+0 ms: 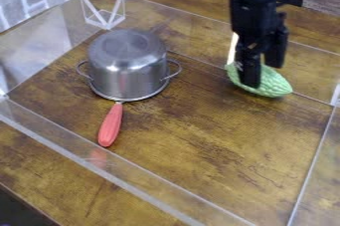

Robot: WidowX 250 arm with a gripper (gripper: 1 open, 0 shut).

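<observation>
The black gripper hangs at the upper right, its fingers open and reaching down around a green bumpy vegetable-like object, whose lower right part shows; the rest is partly hidden behind the gripper. A steel pot with two side handles stands left of centre. A red elongated object lies below the pot on the wooden table.
A white wire-like piece stands behind the pot at the upper left. Clear panels border the table at the left and right. The centre and front of the table are clear.
</observation>
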